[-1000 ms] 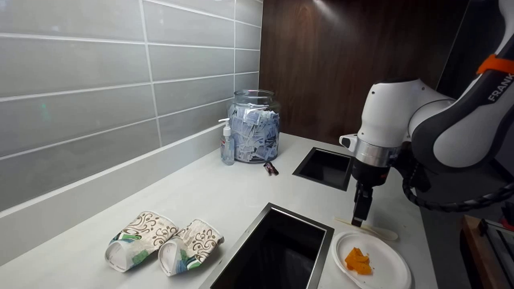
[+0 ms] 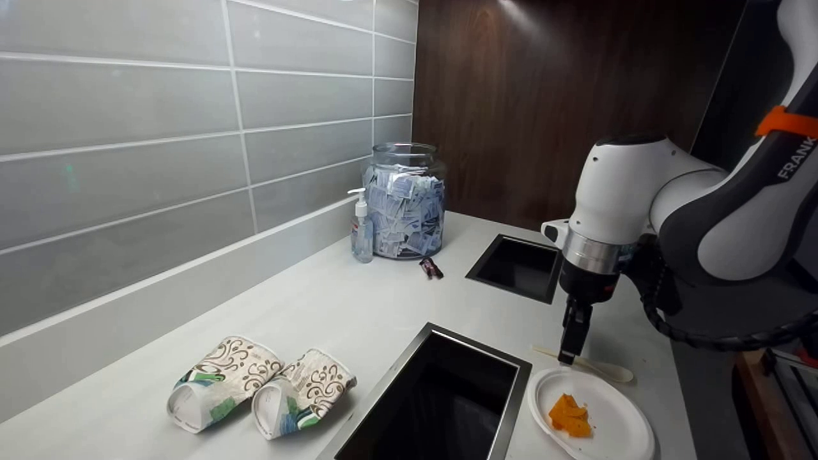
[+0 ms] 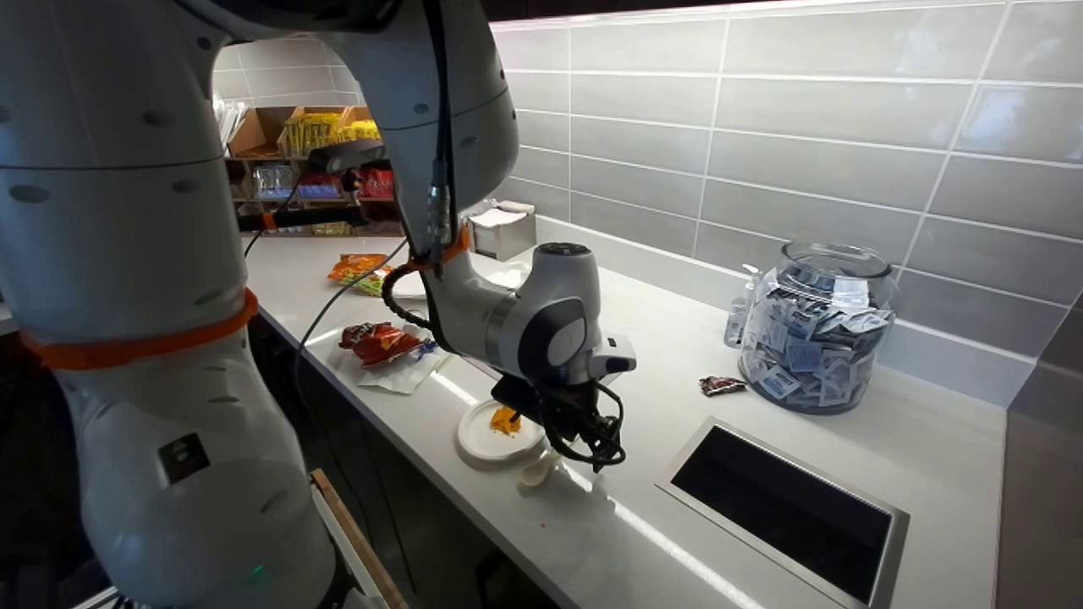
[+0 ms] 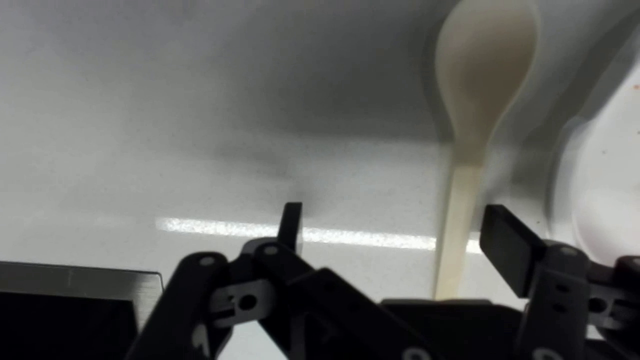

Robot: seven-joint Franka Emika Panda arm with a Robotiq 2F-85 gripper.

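Note:
A cream-coloured spoon lies flat on the counter, its bowl toward the top of the wrist view. My gripper is open above it, and the handle shows between the fingers, closer to the right one. Nothing is gripped. Beside the spoon sits a white plate carrying orange chips. In exterior view 1 the gripper points down at the plate's far edge, over the spoon. From exterior view 2 my fingertips are mostly hidden by cables, while the spoon's bowl shows by the plate.
Two dark openings, the nearer with a metal rim, are set into the counter. Two patterned paper cups lie on their sides. A glass jar of packets, a pump bottle and a small wrapper stay near the wall.
The arm's wrist and forearm have shifted slightly in exterior view 1, and the gripper's tip is a touch lower. The spoon, plate and chips have not moved.

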